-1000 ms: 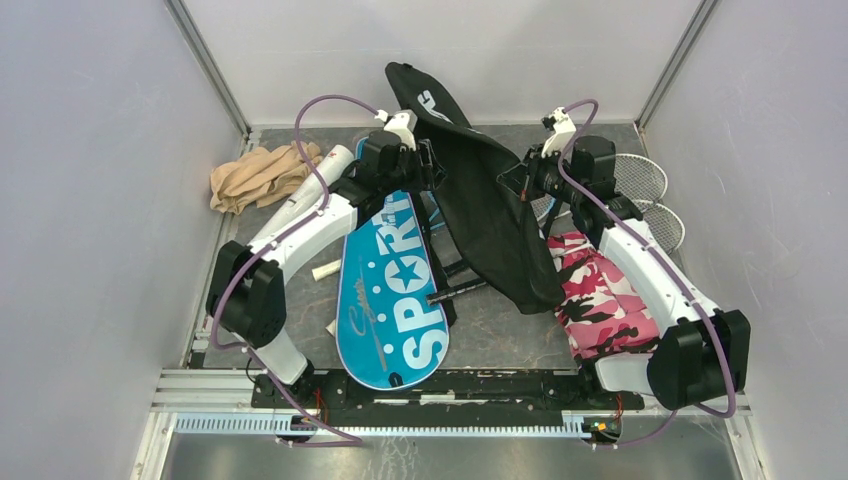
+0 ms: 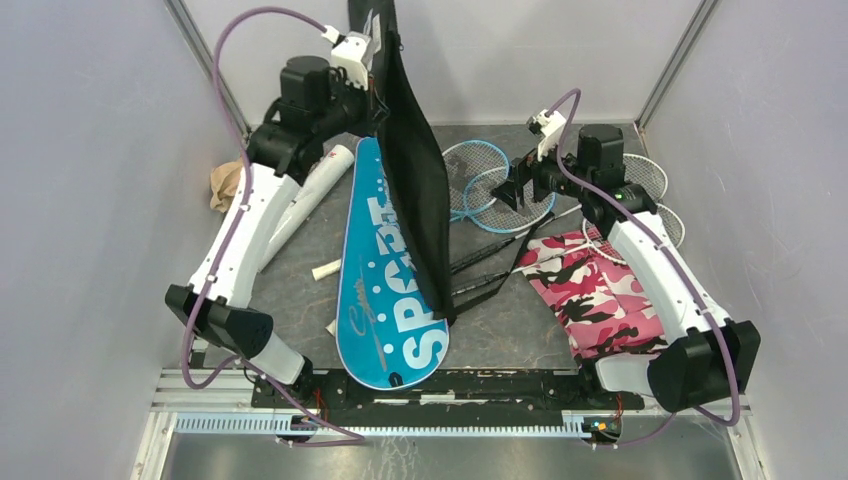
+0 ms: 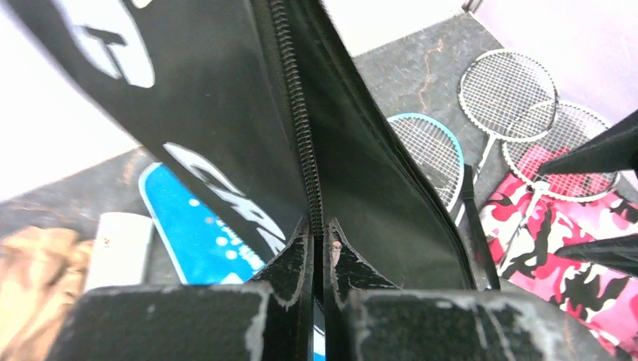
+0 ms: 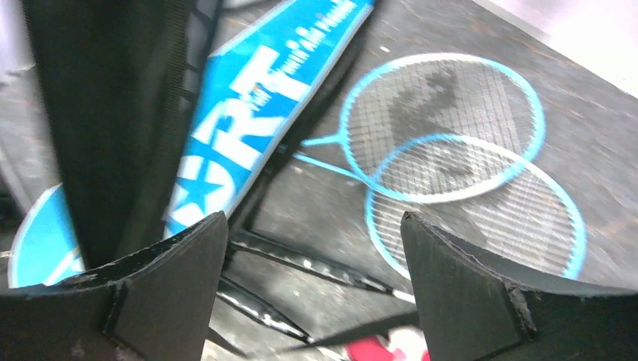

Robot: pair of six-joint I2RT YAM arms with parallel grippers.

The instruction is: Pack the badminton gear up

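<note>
A long black bag piece (image 2: 413, 180) with white lettering hangs from my left gripper (image 2: 378, 112), which is shut on its zipped edge (image 3: 301, 135). Under and left of it, the blue SPORT bag panel (image 2: 385, 300) lies flat; whether the two are joined, I cannot tell. My right gripper (image 2: 515, 192) stands open above the rackets, nothing between its fingers. Below it two blue-rimmed rackets (image 4: 451, 128) overlap, their blue shafts reaching toward the black piece. Two white-rimmed rackets (image 3: 508, 94) lie at the right.
Pink camouflage cloth (image 2: 600, 310) covers the floor at the right, partly under racket shafts. A white tube (image 2: 308, 203) and brown cloth (image 2: 226, 186) lie at the left. The grey floor (image 2: 505, 335) is bare at front centre.
My left gripper has moved up and left, carrying the black piece; its lower end swung left over the blue panel. My right gripper has opened and stands apart from the black piece, uncovering rackets.
</note>
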